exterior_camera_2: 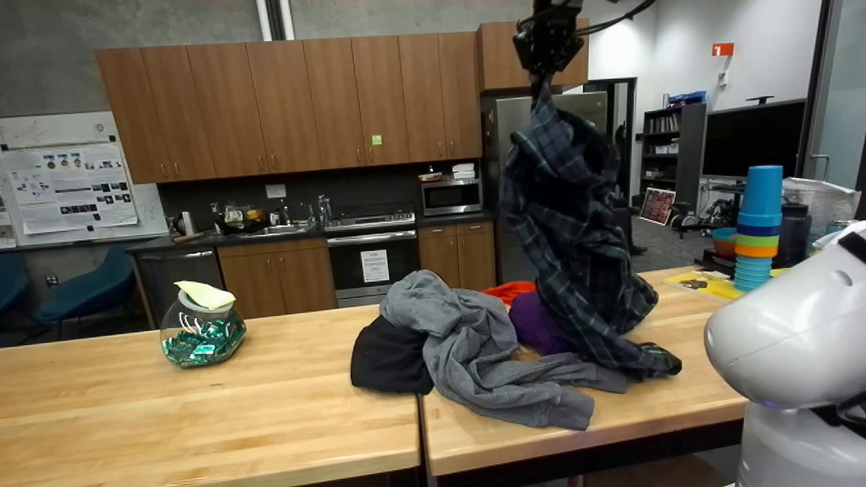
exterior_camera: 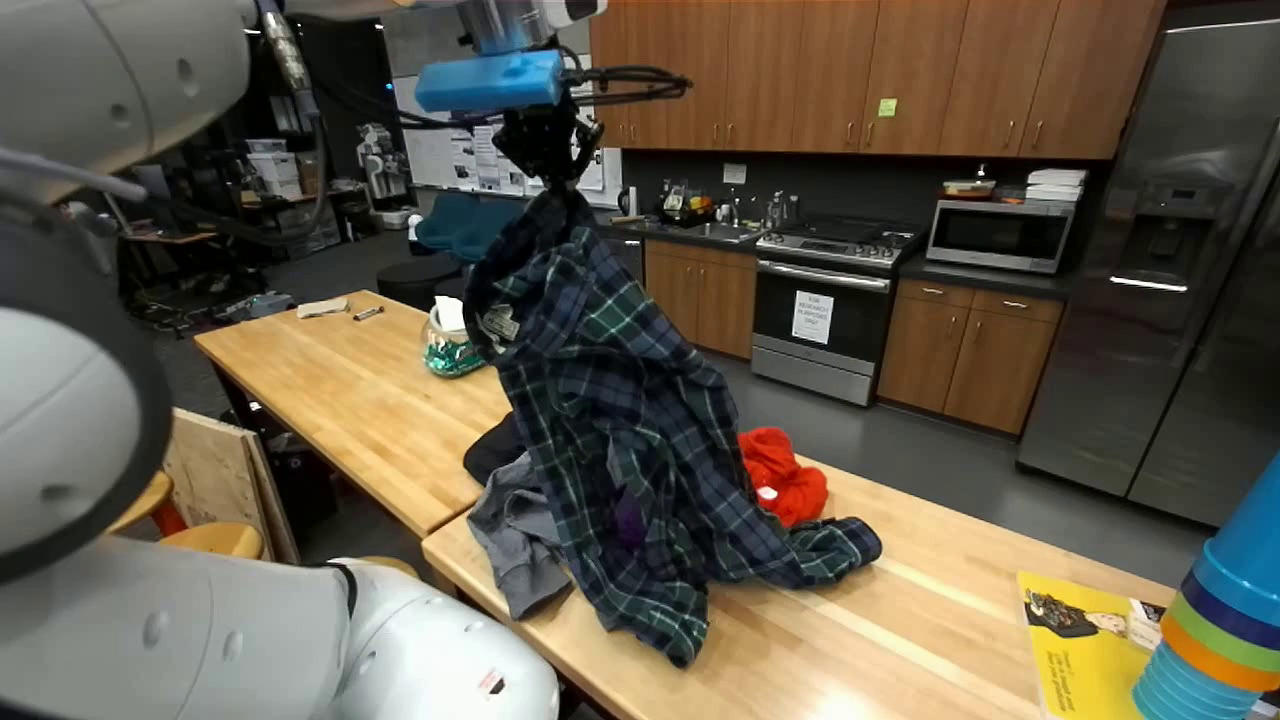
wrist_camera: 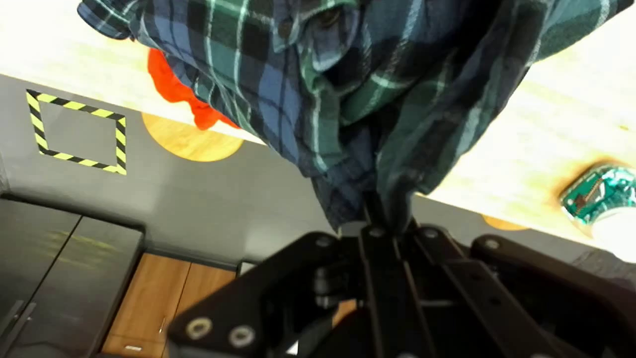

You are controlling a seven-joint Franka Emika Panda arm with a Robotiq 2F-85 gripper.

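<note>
A dark plaid shirt (exterior_camera: 612,360) in green and navy hangs from my gripper (exterior_camera: 554,180), which is shut on its upper edge. In exterior view 2 the shirt (exterior_camera_2: 568,235) drops in a long bunch, and a sleeve end rests on the table beside other clothes. Pinched cloth runs into the fingertips in the wrist view, where the gripper shows from behind. A grey garment (exterior_camera_2: 479,349), a black one (exterior_camera_2: 390,357), a purple one (exterior_camera_2: 540,326) and a red one (exterior_camera: 782,478) lie heaped under and around the shirt.
On the far table stands a glass jar (exterior_camera_2: 203,329) of green-wrapped items. Stacked coloured cups (exterior_camera_2: 759,227) and a yellow booklet (exterior_camera: 1086,642) occupy the other end of the near table (exterior_camera: 912,624). Bare wood shows between the clothes and the booklet.
</note>
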